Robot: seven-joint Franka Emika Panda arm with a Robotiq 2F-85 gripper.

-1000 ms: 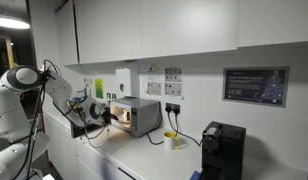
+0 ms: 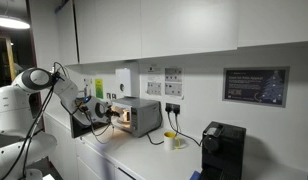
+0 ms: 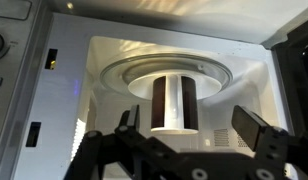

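My gripper is open in the wrist view, its two fingers apart and nothing gripped between them. Ahead of it, inside the lit microwave, a cylindrical cup-like object [image 3: 175, 103] with dark brown sides and a pale middle band stands on a white plate [image 3: 216, 88]. The plate rests on the glass turntable [image 3: 114, 74]. From this angle the object appears between the fingers, but how far it is from them is hard to judge. In the exterior view the arm reaches to the grey microwave [image 2: 145, 117] on the counter; the gripper itself is small and unclear there.
The microwave's side walls and front frame [image 3: 51, 88] border the opening closely. Farther right on the counter are a yellow-and-white mug [image 2: 170, 141] and a black coffee machine [image 2: 223, 150]. Bare counter [image 2: 144, 155] lies in front of the mug.
The arm has shifted slightly to the right, toward the microwave. The microwave, mug and coffee machine have stayed in place.
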